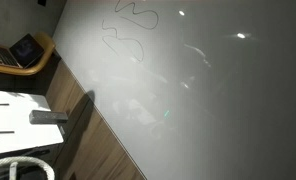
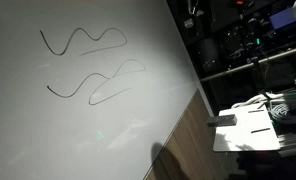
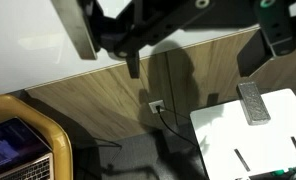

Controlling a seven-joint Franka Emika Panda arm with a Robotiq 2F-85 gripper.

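Note:
In the wrist view my gripper is open, its dark fingers wide apart and nothing visible between them. A grey block, perhaps an eraser (image 3: 253, 103), lies at the edge of a white table (image 3: 213, 125), below and to the right of the gripper. The same block (image 1: 48, 117) shows in exterior view 1 and, in exterior view 2, on the table (image 2: 246, 135). Two wavy dark lines (image 2: 83, 32) run across a large whiteboard (image 2: 48, 130). Neither exterior view clearly shows the gripper.
Thin dark slots are cut into the table. A laptop (image 3: 18, 150) rests on a yellow chair (image 3: 60, 143). Wood panelling (image 3: 98, 95) runs below the whiteboard, with a plugged socket (image 3: 156, 106). Coiled white cable (image 1: 23, 161) lies near the table.

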